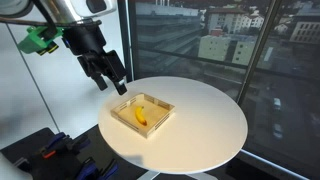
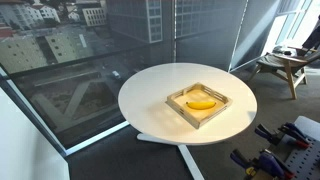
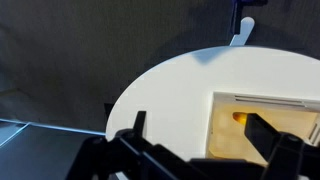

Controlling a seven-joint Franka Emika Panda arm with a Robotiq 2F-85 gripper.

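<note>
A yellow banana [image 1: 140, 115] lies inside a shallow light-wood tray [image 1: 128, 124] on the round white table. In exterior view 2 the banana [image 2: 202, 105] rests on the floor of the tray [image 2: 214, 115], within its walls. My gripper [image 1: 111, 85] hangs above and to the left of the tray, its fingers spread apart. From the wrist view the gripper is open, with bare table and the edge of the tray between its fingertips. There, the right finger partly covers the banana [image 3: 239, 117], and the tray [image 3: 222, 140] runs off toward the lower right. Exterior view 2 does not show the gripper.
Bare tabletop [image 1: 205, 110] surrounds the tray, with most free room to its right in exterior view 1. Tall windows stand behind the table. A wooden chair [image 2: 285, 68] is at the far right of exterior view 2, well away from the table.
</note>
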